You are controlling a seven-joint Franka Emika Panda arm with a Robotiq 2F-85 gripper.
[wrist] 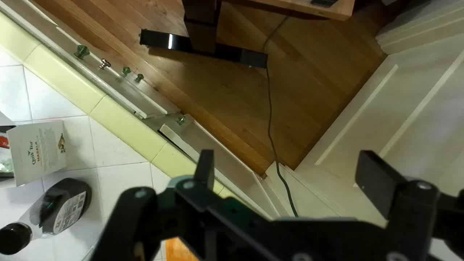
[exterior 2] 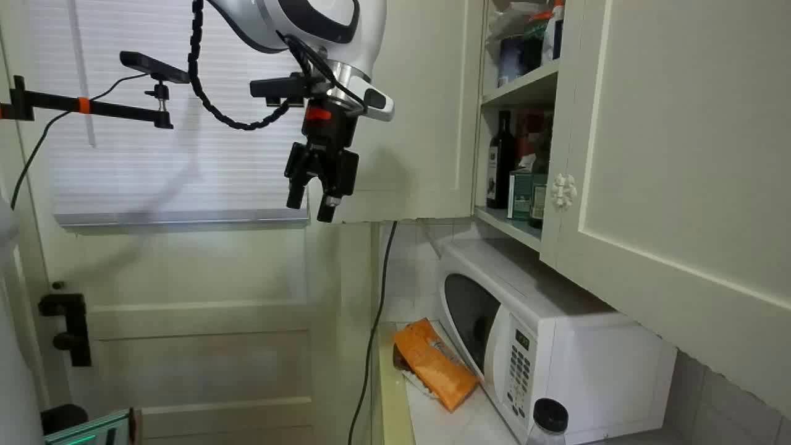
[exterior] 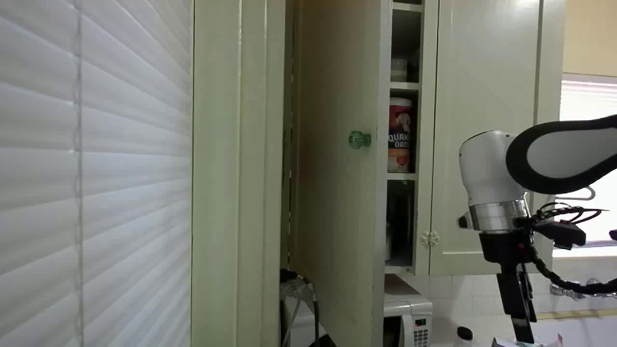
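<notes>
In the second exterior view my gripper (exterior 2: 309,211) hangs fingers down in front of the door blinds, left of the cabinets. Its fingers stand open, with a clear gap and nothing between them. The wrist view shows the two fingers (wrist: 377,185) far apart over the counter's edge and the wooden floor (wrist: 235,87). An open cabinet door (exterior: 341,191) with a green knob (exterior: 359,139) swings out in the first exterior view. Behind it, shelves hold a Quaker Oats canister (exterior: 399,136). A dark bottle (exterior 2: 501,159) stands on the lower shelf in the other exterior view.
On the counter are a white microwave (exterior 2: 593,356), an orange packet (exterior 2: 437,363) and a black-capped bottle (wrist: 65,204). A printed carton (wrist: 41,150) lies open nearby. A black cable (wrist: 270,126) runs down to the floor. Space directly around the gripper is clear.
</notes>
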